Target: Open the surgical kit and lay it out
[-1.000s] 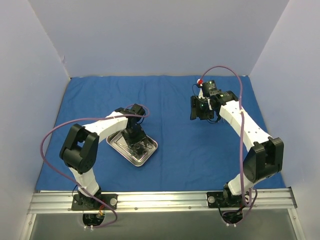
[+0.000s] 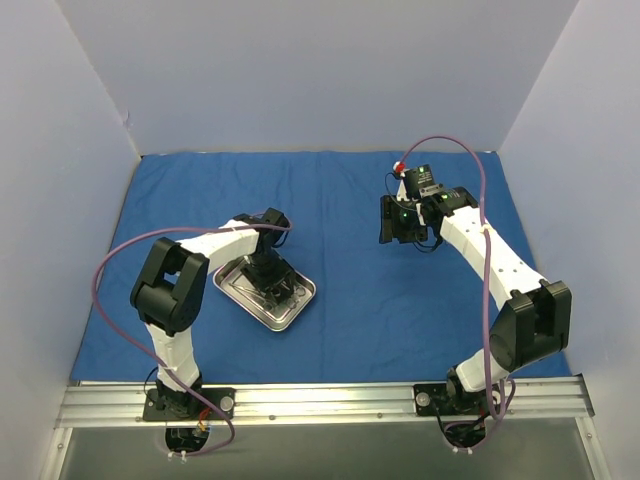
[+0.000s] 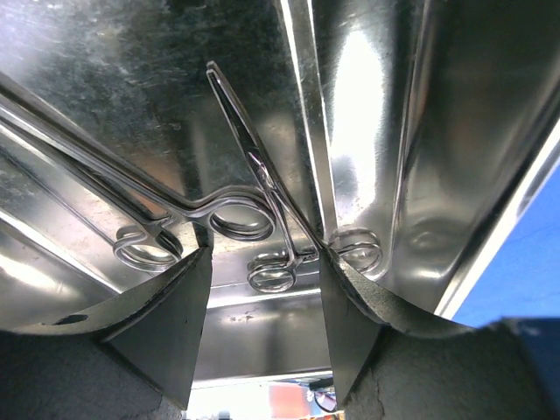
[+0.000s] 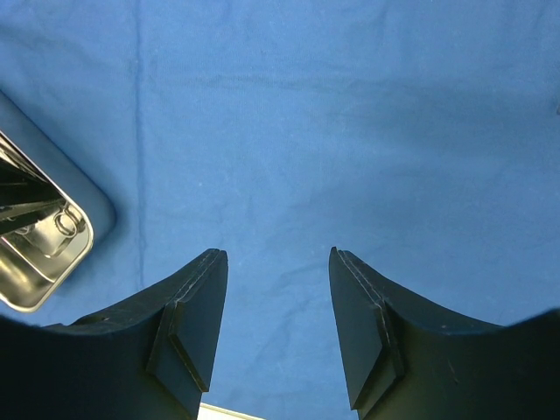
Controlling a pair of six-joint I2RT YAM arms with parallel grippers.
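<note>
A metal tray (image 2: 262, 318) lies on the blue cloth left of centre in the top view, with no lid on it. Inside it, the left wrist view shows small scissors-like forceps (image 3: 263, 179) and a larger ring-handled instrument (image 3: 105, 166) to their left. My left gripper is over the tray, open, its fingers on either side of the smaller tool's rings; one fingertip overlaps the ring at right. Whether it touches is unclear. Above bare cloth on the right, my right gripper stands open and empty.
Blue cloth (image 2: 350, 320) covers the table, and its middle and right are bare. The tray's raised rim (image 3: 499, 236) runs close to the left gripper. Grey walls (image 2: 320, 80) bound the back and sides.
My left gripper has come slightly down and toward the near side of the tray, its elbow shifting right. The right arm has barely moved.
</note>
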